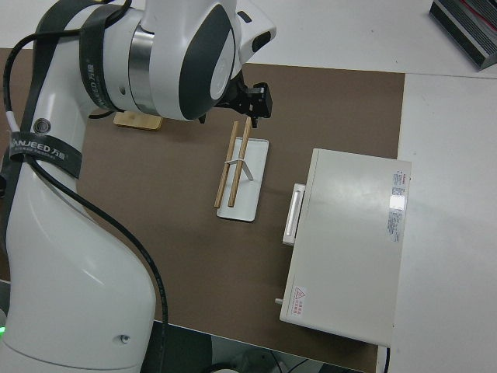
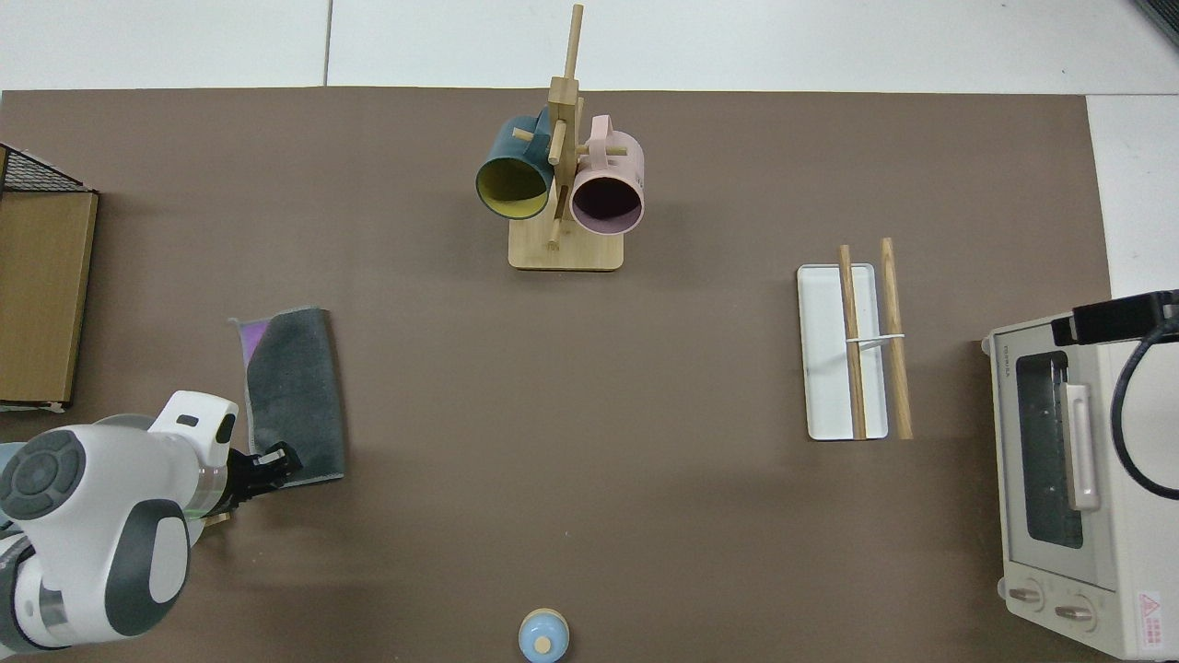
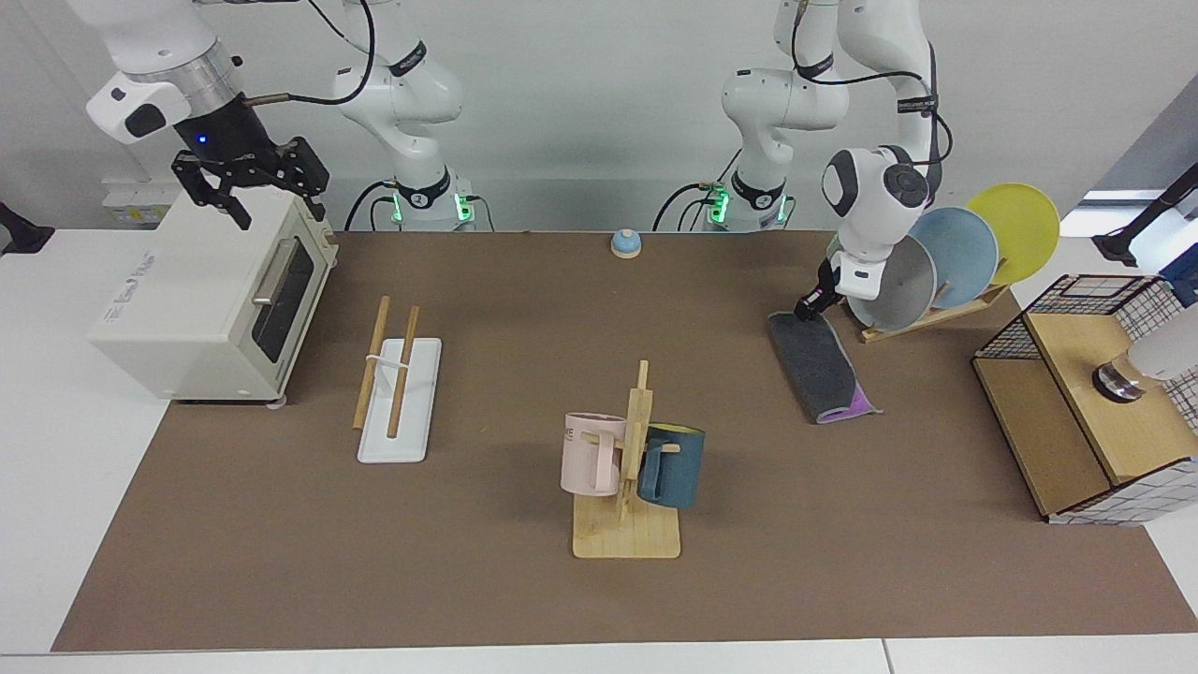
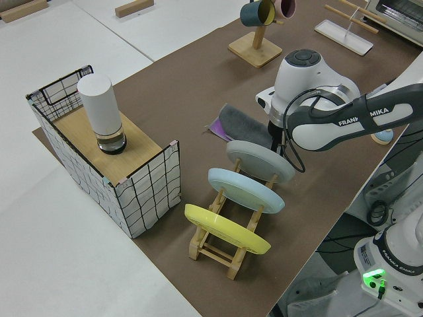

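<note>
A dark grey cloth with a purple corner [image 2: 296, 387] lies on the brown mat. My left gripper [image 2: 271, 464] is at the cloth's end nearest the plate rack; whether its fingers grip the cloth is not clear. My right gripper [image 3: 248, 180] hangs over the white toaster oven [image 3: 212, 298] in the left view; whether the gripper is open or shut is unclear. A mug tree [image 2: 566, 252] holds a teal mug [image 2: 506, 177] and a pink mug [image 2: 608, 193].
A plate rack with yellow [image 4: 225, 230], blue and grey plates stands beside the left arm. A wire basket [image 4: 152, 185] is at one end, a white holder with two sticks [image 2: 823, 354] near the oven, a blue round object [image 2: 543, 641] at the robot's edge. The mat's middle is clear.
</note>
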